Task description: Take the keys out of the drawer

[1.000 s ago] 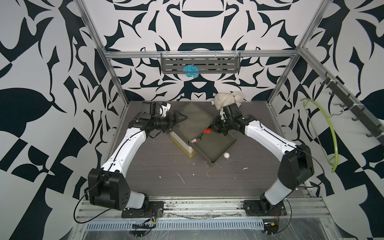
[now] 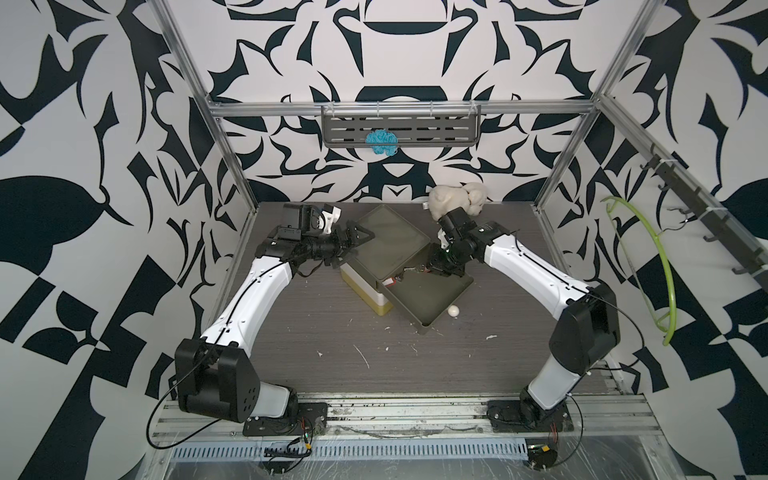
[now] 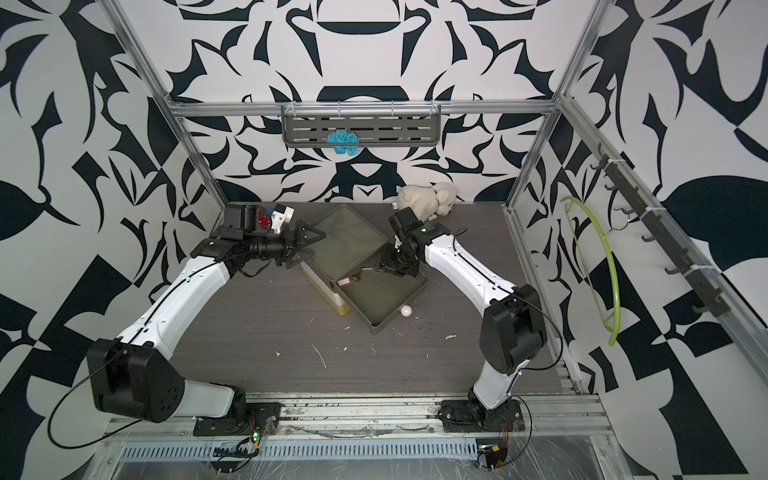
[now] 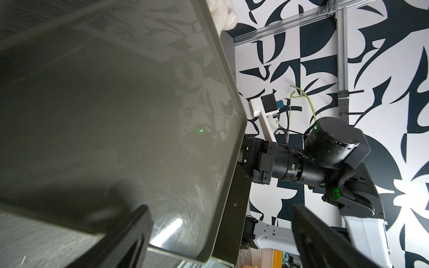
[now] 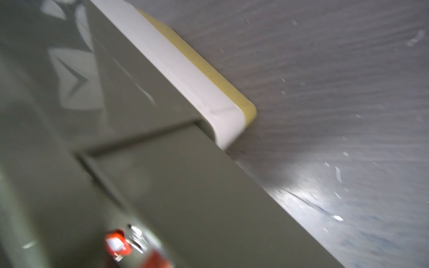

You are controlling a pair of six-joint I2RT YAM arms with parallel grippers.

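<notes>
The grey drawer [image 2: 428,306] is pulled out from under the box's grey top [image 2: 389,236]. Inside, by its left edge, lies a red-and-white tag [image 2: 389,281]; the right wrist view shows metal keys [image 5: 135,236] beside a red-and-white tag [image 5: 117,243], blurred, at the lower edge. My right gripper [image 2: 437,262] is shut low at the drawer's back part; its fingertips are dark and largely hidden, and nothing can be made out between them. Over the left part of the box top, my left gripper [image 2: 361,244] is open, its fingers [image 4: 134,232] wide apart and empty.
A small white ball [image 2: 453,310] rests on the table outside the drawer's front right side. Behind my right gripper sits a pale plush toy [image 2: 457,200]. The table's front area is clear apart from scraps.
My right gripper has moved slightly toward the front and lower over the drawer. The red piece seen beside it earlier is now mostly hidden in the top left view. My left arm has stayed still.
</notes>
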